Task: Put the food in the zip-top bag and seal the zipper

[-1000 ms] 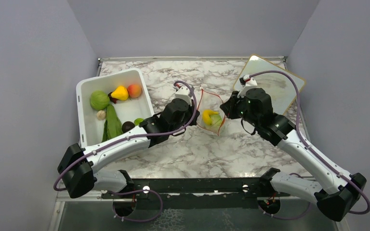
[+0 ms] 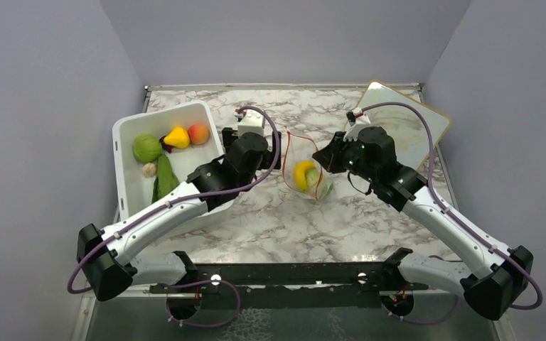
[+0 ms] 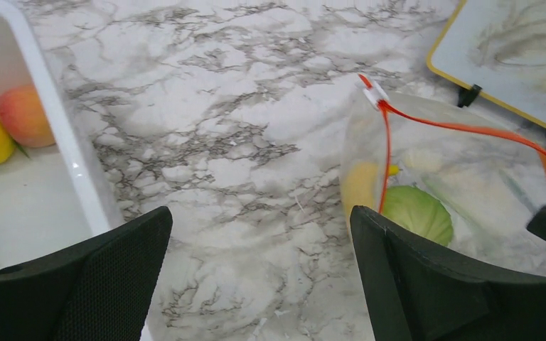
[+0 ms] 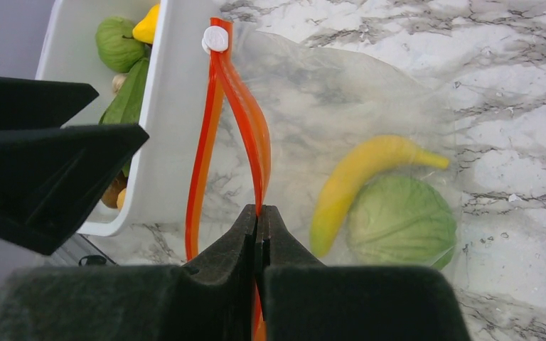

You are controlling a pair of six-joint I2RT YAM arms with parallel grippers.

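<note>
The clear zip bag (image 2: 298, 149) with red zipper lips lies mid-table, a banana (image 4: 355, 177) and a pale green cabbage-like food (image 4: 402, 224) inside. My right gripper is shut on the bag's red zipper strip at one edge. My left gripper hangs open above the table between bag and bin, nothing between its fingers. The white bin (image 2: 121, 163) holds a green cabbage (image 2: 146, 148), a yellow pepper (image 2: 176, 137), a peach (image 2: 198, 133), leafy greens (image 2: 162, 185) and a garlic bulb (image 2: 149, 170).
A whiteboard-like panel (image 2: 391, 106) lies at the back right. Bare marble tabletop (image 2: 284, 234) shows in front of the bag and behind it. Grey walls surround the table on the sides and back.
My left gripper has moved left and back, away from the bag toward the bin. The right gripper and bag have shifted slightly left.
</note>
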